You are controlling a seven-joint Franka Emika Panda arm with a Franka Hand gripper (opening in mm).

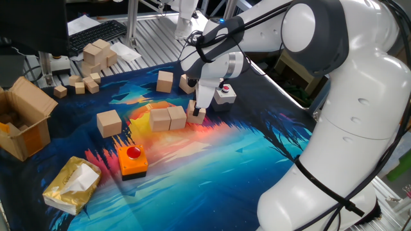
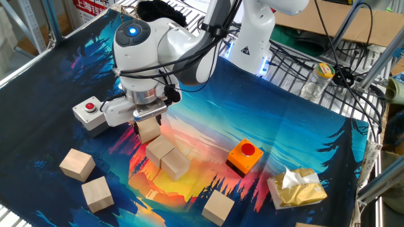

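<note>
My gripper [image 2: 148, 125] points down over a light wooden cube [image 2: 149, 131], one dark fingertip on either side of it. Whether the fingers press on the cube or stand slightly apart from it cannot be made out. In exterior view 1 the same cube [image 1: 196, 115] is partly covered by the white hand. It appears to rest on the cloth, at the end of a row with two touching cubes, a nearer one [image 1: 176, 118] and a farther one [image 1: 159, 120]. Between the pair and the cube at my gripper there is little or no gap.
Loose cubes lie apart on the cloth [image 1: 212, 186]: one to the left [image 1: 109, 124], two behind [image 1: 164, 81]. An orange red-button box [image 1: 133, 162], a tissue pack [image 1: 72, 185] and a cardboard box [image 1: 27, 119] stand leftward. A grey button box [image 1: 223, 97] sits close beside the hand.
</note>
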